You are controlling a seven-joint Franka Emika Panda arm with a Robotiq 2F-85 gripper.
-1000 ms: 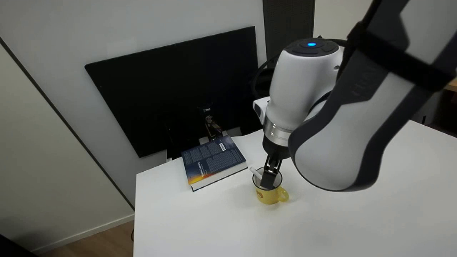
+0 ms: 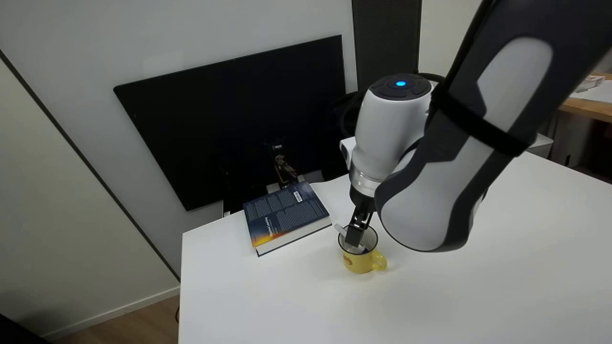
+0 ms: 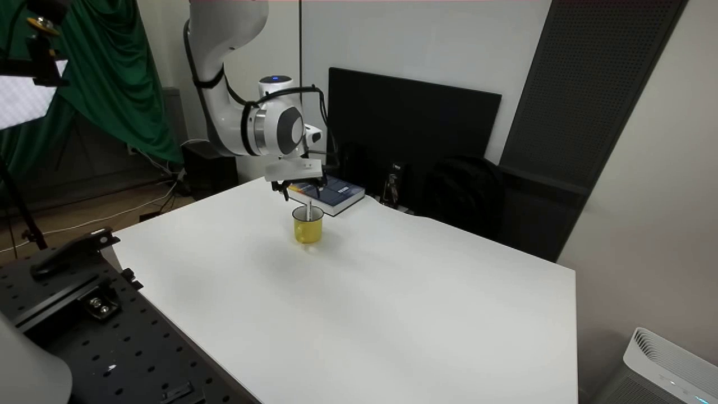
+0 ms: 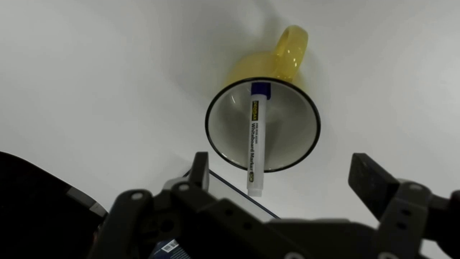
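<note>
A yellow mug [image 2: 359, 263] with a dark rim stands upright on the white table, its handle [image 4: 294, 49] at the top of the wrist view. Inside it leans a white whiteboard marker [image 4: 257, 142], its blue end down in the mug and its pale end sticking out over the rim. My gripper is open, with its fingers wide apart and nothing held. In the wrist view the marker's upper end lies between the two fingers, nearer the left one, without touching either. Exterior view 2 shows the gripper [image 3: 301, 192] above the mug, towards the book.
A thick dark blue book [image 2: 287, 212] lies behind the mug, close to it and under part of the gripper. A black monitor [image 2: 241, 114] stands beyond the table's back edge. Much of the white table [image 3: 404, 303] is bare.
The mug, marker and book have stayed put.
</note>
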